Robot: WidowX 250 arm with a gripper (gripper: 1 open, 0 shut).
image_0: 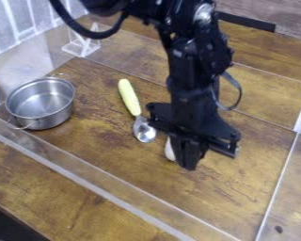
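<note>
My gripper (pixel 206 141) is low over the middle-right of the wooden table, its black body large in the camera view and shut, as far as shows. It covers most of a white object (pixel 172 152), of which only a sliver shows at its left. A silver spoon with a yellow handle (pixel 128 93) lies left of the arm. A steel pot (pixel 40 102) stands at the left.
A clear plastic border (pixel 78 186) runs along the table (pixel 128 202). The front and right of the table are clear. A clear plastic stand (pixel 83 41) is at the back left.
</note>
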